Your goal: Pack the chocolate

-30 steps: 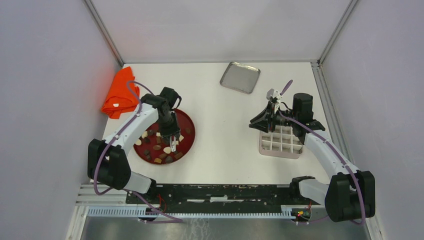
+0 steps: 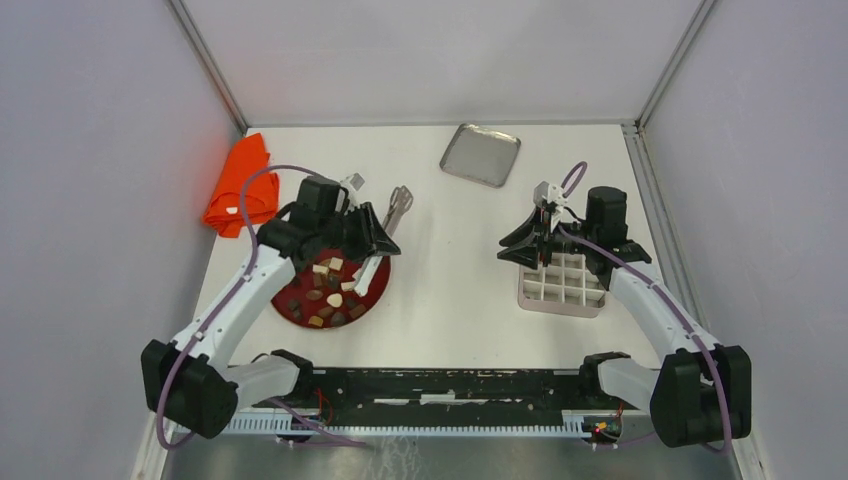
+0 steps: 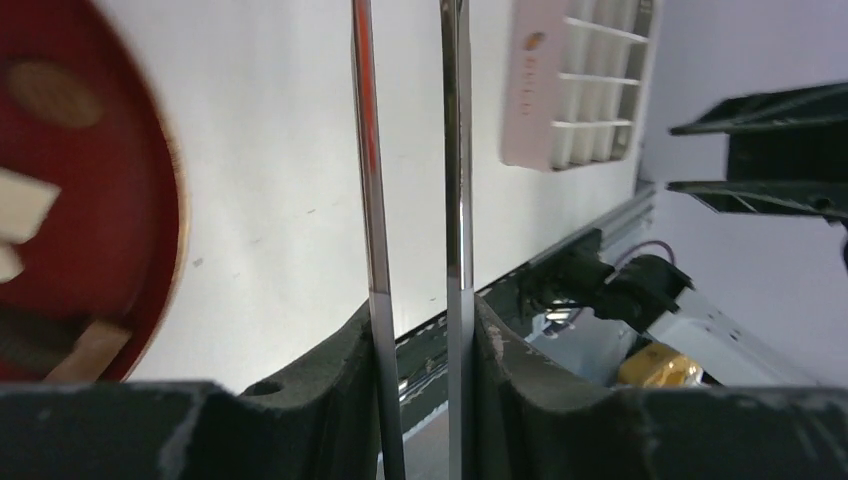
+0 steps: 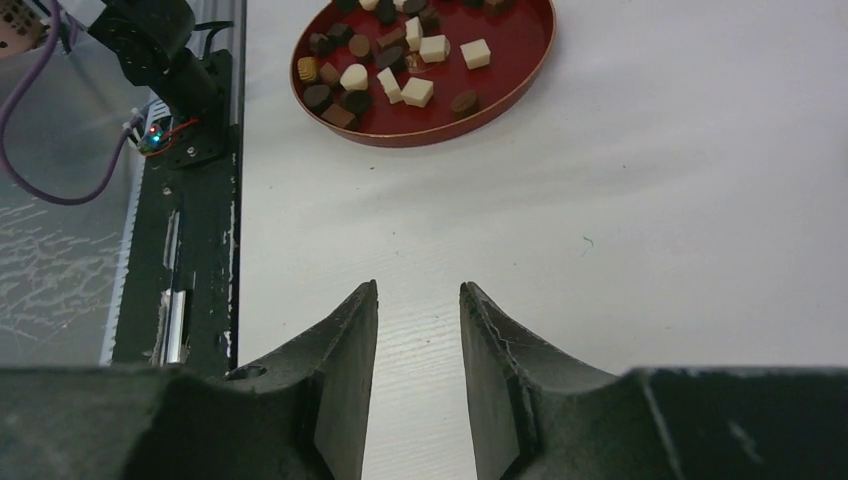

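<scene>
My left gripper [image 2: 388,246] is shut on the silver tongs [image 2: 397,212], which lie diagonally over the right edge of the red plate [image 2: 376,293]. Two metal arms of the tongs rise between the black fingers in the left wrist view, their ends out of frame; I cannot tell whether a piece is pinched there. Brown and cream chocolates [image 4: 352,77] are spread over the plate. A pale compartment box [image 2: 558,306] stands at right, partly under my right arm; its visible cells look empty. Nothing is between the parted fingers of my right gripper.
An orange cloth [image 2: 240,185] with a small white patch lies at the back left. A silver tray [image 2: 481,155] sits near the back edge. Bare white table stretches between the plate and the box.
My left gripper has swung right from over the plate to its right edge, and the tongs have turned from pointing down to lying slanted. The right arm is nearly still.
</scene>
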